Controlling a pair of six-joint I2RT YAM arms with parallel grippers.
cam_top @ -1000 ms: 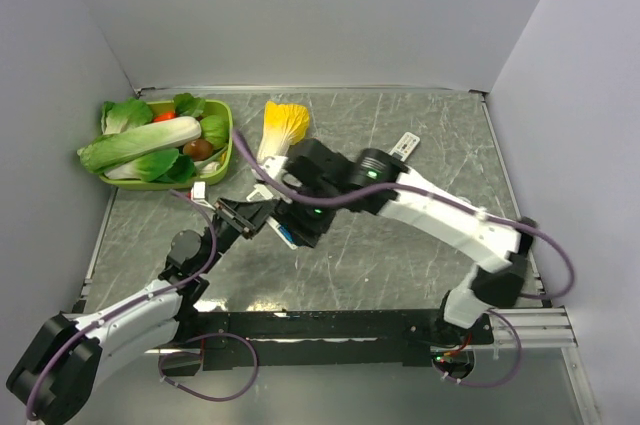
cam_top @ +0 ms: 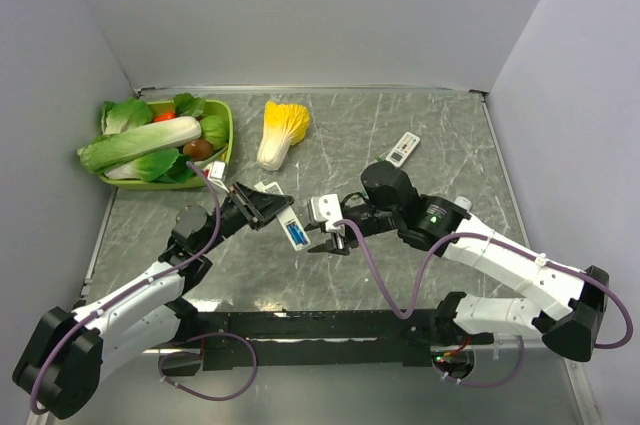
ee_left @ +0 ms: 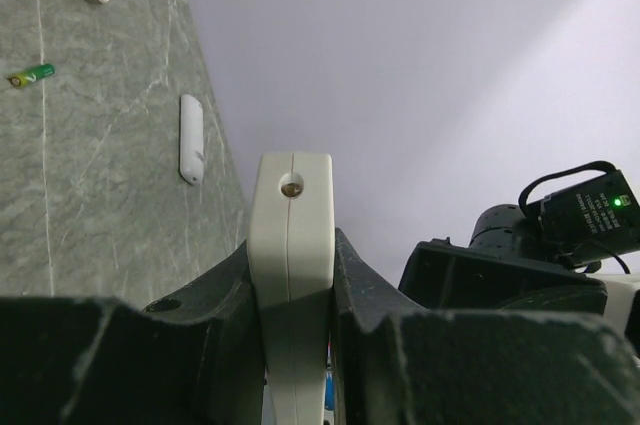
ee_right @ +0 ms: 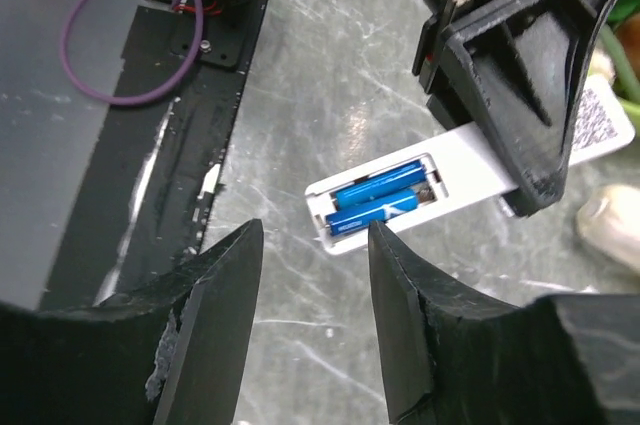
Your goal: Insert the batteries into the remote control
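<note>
A white remote is held in my left gripper, back upward, with two blue batteries lying in its open compartment. In the left wrist view the fingers of that gripper are shut on the remote's white body. My right gripper stands open just beside the remote, its black fingertips pointing toward the battery compartment, with nothing seen between them.
A second remote lies at the back right, with green batteries and a white object near it. A vegetable basket and napa cabbage stand at the back left.
My right arm has moved to the right from over the remote, uncovering its compartment. The left gripper with the remote moved slightly.
</note>
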